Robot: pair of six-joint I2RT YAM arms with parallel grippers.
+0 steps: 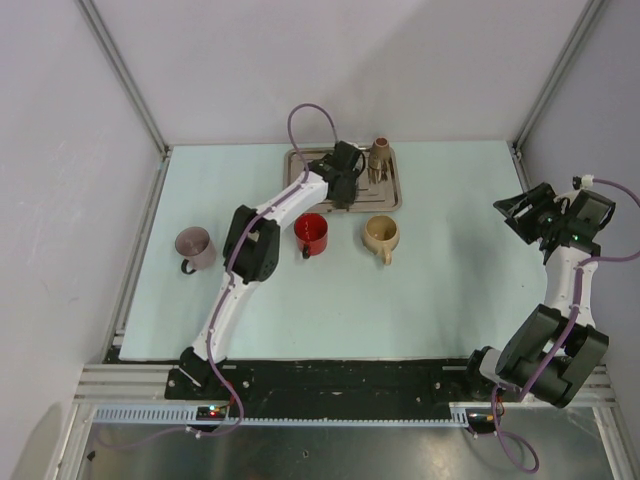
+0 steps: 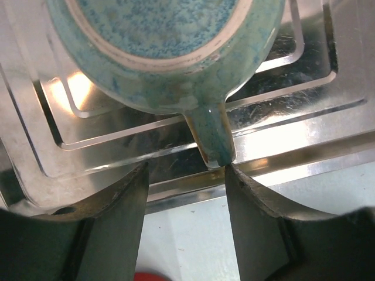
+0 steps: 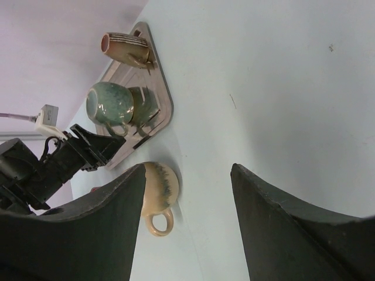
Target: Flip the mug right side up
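A speckled green mug [image 2: 158,64] lies upside down on the metal tray, its pale-ringed base facing up in the left wrist view. Its handle [image 2: 212,137] points toward my left gripper, beside the tip of the right-hand finger [image 2: 243,196]. The fingers are parted and no grip on the handle shows. From above, that gripper mostly hides the green mug, which the right wrist view shows from the side [image 3: 110,103]. Far off at the right, my right gripper stands open with nothing between its fingers.
The tray [image 1: 393,203] also holds a brown mug [image 1: 379,157]. In front of it are a red mug [image 1: 311,231] and a tan mug [image 1: 381,233]; a mauve mug [image 1: 196,246] stands at the left. Table space at the right and front is clear.
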